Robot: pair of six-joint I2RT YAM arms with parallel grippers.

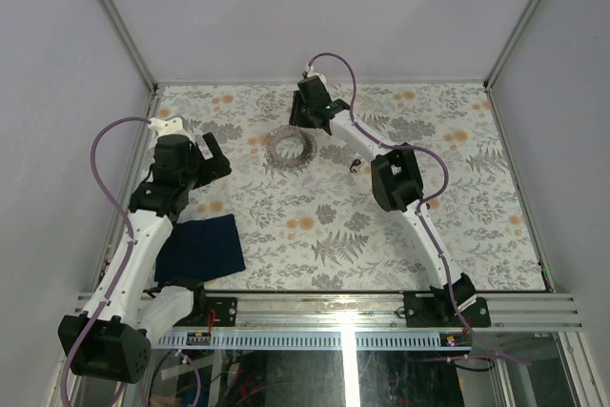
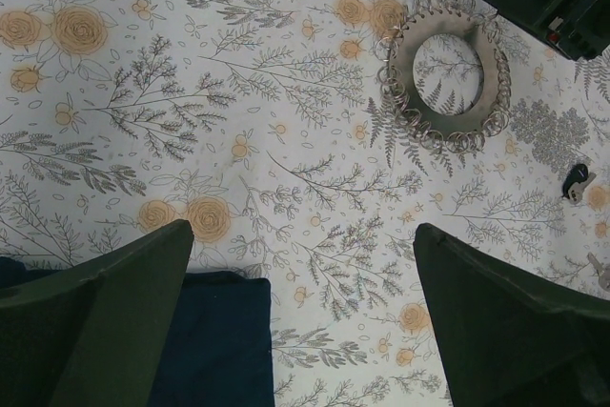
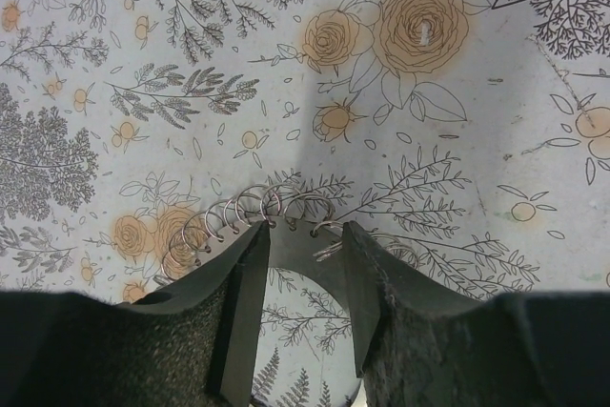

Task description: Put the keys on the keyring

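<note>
A flat metal keyring [image 1: 291,148], fringed with small wire loops, lies on the patterned cloth in the top view. My right gripper is over its far edge, with the fingers part open. Several wire loops [image 3: 310,205] show around and between its fingertips; whether any touch is unclear. One key with a black head [image 2: 577,183] lies right of the keyring, and another metal key [image 2: 600,272] is cut off by the left wrist view's edge. On the left side my left gripper [image 1: 213,155] hangs wide open and empty above the cloth.
A folded dark blue cloth [image 1: 200,247] lies at the front left. The right arm [image 1: 397,178] reaches across the right half and hides part of it. The front middle of the patterned cloth [image 1: 286,207] is clear.
</note>
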